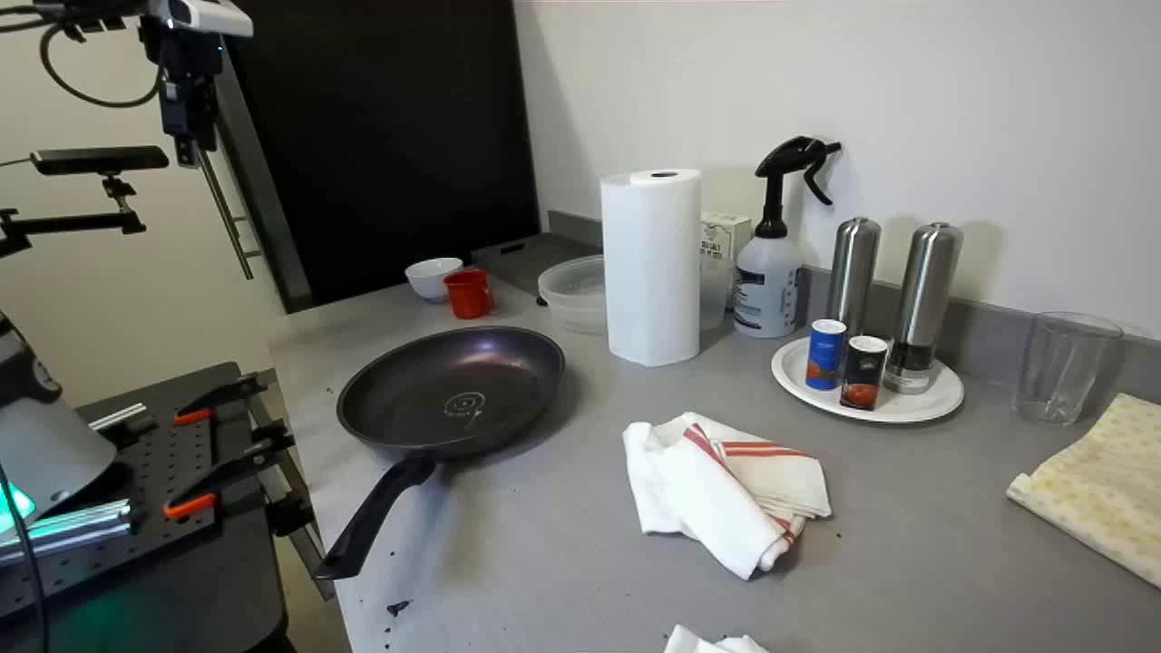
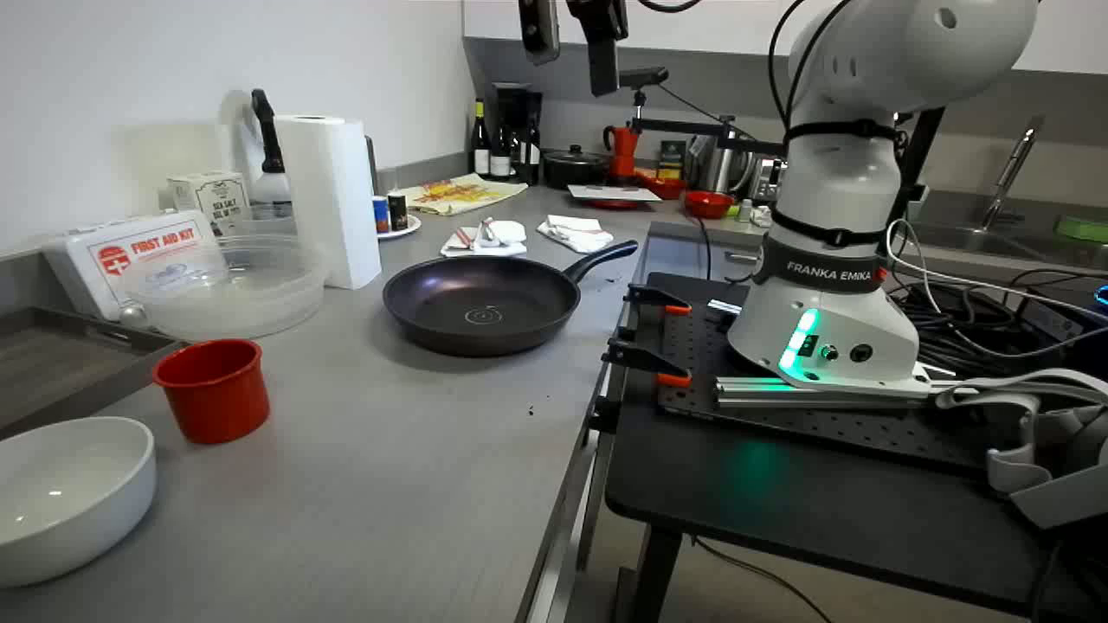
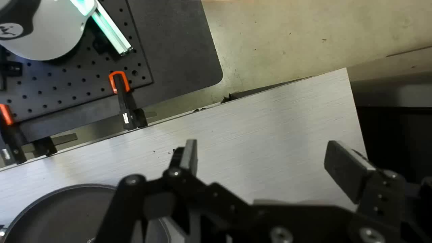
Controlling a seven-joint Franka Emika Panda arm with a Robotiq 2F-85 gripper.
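High above the counter, my gripper stands open, its fingers wide apart with only air between them. At the top of exterior view 2 the same gripper (image 2: pixel 571 52) shows both fingers, well clear of everything below. A dark frying pan (image 1: pixel 457 392) rests on the counter, its handle toward the front edge; it is empty. In the wrist view the pan (image 3: pixel 52 214) is partly hidden behind the gripper. A red cup (image 1: pixel 469 294) and a white bowl (image 1: pixel 432 277) stand beyond the pan. A white towel with red stripes (image 1: pixel 724 484) lies crumpled on the counter.
A paper towel roll (image 1: pixel 650 267), a spray bottle (image 1: pixel 767 283) and a white plate (image 1: pixel 936 401) with shakers line the wall. At right are a clear glass (image 1: pixel 1064 370) and a yellow cloth (image 1: pixel 1110 484). Counter space (image 2: pixel 415 488) in front of the red cup is free.
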